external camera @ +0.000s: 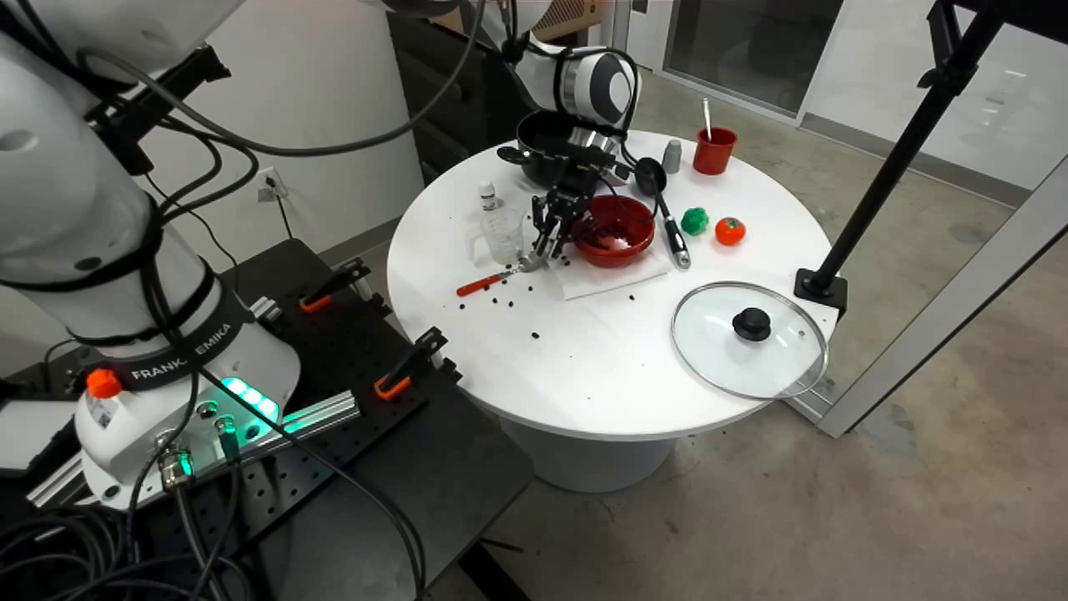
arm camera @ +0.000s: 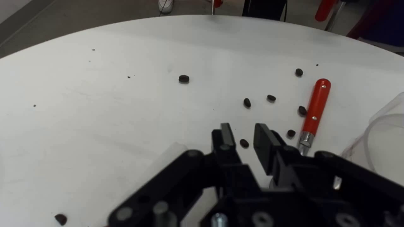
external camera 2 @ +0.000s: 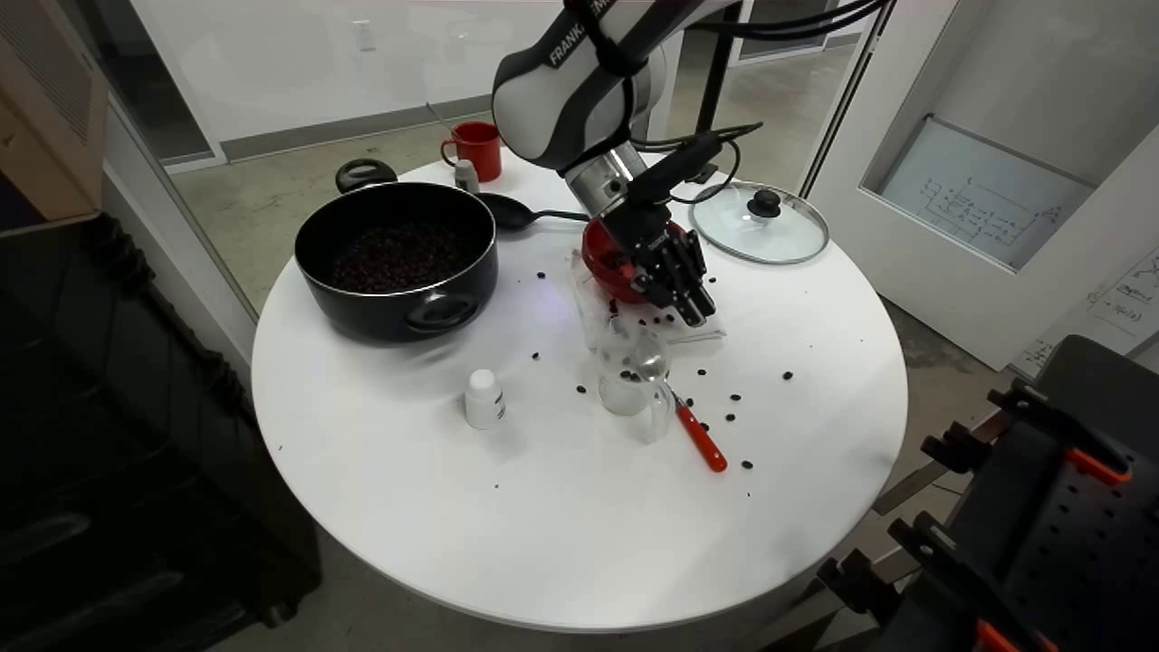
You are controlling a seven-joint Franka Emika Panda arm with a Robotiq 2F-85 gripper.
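Observation:
Part open, my gripper has an empty gap between its fingers. It hangs beside the red bowl (external camera 2: 603, 264), over the white cloth (external camera: 612, 285). A scoop with a red handle (arm camera: 317, 102) lies on the table, to the right of the fingers in the wrist view; its metal head (external camera: 531, 262) is close to the gripper, and my fingers partly hide it in the wrist view. Dark beans (arm camera: 184, 78) are scattered around the scoop. More beans show inside the bowl. A clear measuring cup (external camera: 505, 239) stands near the scoop.
The black pot (external camera 2: 337, 311) holds dark beans. Around the table are a white bottle (external camera 2: 483, 400), a black ladle (external camera: 672, 235), a green vegetable (external camera: 695, 221), a tomato (external camera: 730, 231), a red mug (external camera: 713, 152) and a glass lid (external camera: 721, 351). The front of the table is mostly clear.

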